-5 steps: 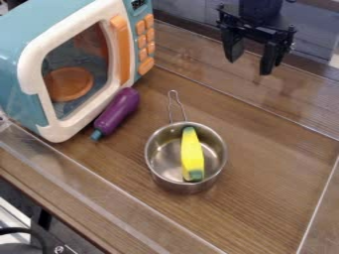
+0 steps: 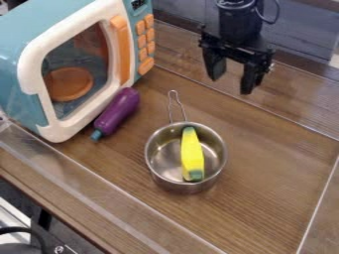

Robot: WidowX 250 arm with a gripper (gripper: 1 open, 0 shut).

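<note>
A steel pot (image 2: 165,169) with a wire handle stands on the wooden counter, holding a yellow corn-like toy (image 2: 191,153) with a green end. A purple eggplant (image 2: 117,111) lies left of the pot, beside a toy microwave (image 2: 58,40) whose window shows an orange disc inside. My black gripper (image 2: 235,73) hangs at the top, above the back of the counter and well clear of the pot, open with nothing visible between its fingers.
The counter's right side (image 2: 273,169) is bare wood. A wall runs along the back behind the gripper. Cables and a white object sit at the lower-left corner, off the counter.
My gripper has moved left and somewhat down in the view since a second ago. The pot, toys and microwave are unchanged.
</note>
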